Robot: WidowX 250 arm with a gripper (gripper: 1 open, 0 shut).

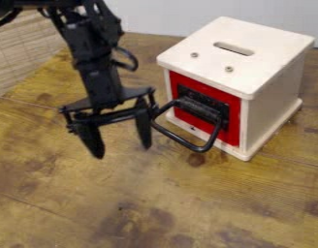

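My black gripper (120, 138) is open and pointed down over the wooden table, left of a white box (263, 95) with a red front panel (189, 90). A black U-shaped handle (198, 145) sticks out from that panel toward the lower left. The gripper's right side is close to the handle's left end; I cannot tell if they touch. Nothing shows between the fingers.
The wooden table (227, 208) is clear in front and at the left. A woven mat (26, 58) stands at the upper left, and a pale wall lies behind the box.
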